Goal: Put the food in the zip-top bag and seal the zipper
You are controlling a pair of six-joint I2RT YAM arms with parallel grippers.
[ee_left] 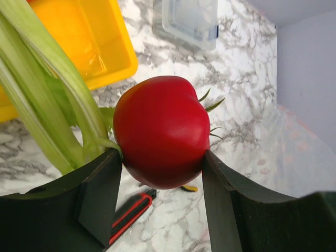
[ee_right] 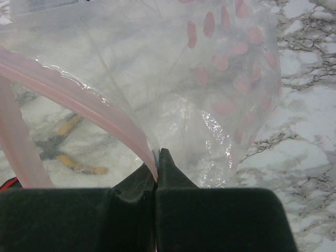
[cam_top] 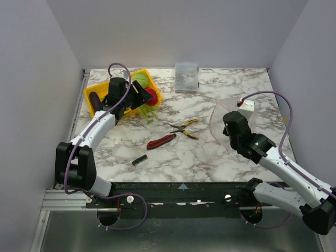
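Note:
A red tomato [ee_left: 161,131] with green sepals is pinched between the fingertips of my left gripper. Pale green celery [ee_left: 58,100] hangs beside it, touching the left finger; whether it is gripped too I cannot tell. In the top view, the left gripper [cam_top: 143,95] is over the right side of the yellow basket [cam_top: 87,103]. The clear zip bag [ee_right: 178,79], with a pink zipper edge and pink spots, stands gaping at the table's right. Its rim runs between the tips of my right gripper, which is shut on it.
A green cabbage [cam_top: 139,79] and a dark eggplant [cam_top: 95,101] are in the basket. Pliers [cam_top: 185,127], a red utility knife [cam_top: 161,141] and a small black piece [cam_top: 139,159] lie mid-table. A clear plastic box [cam_top: 186,77] sits at the back.

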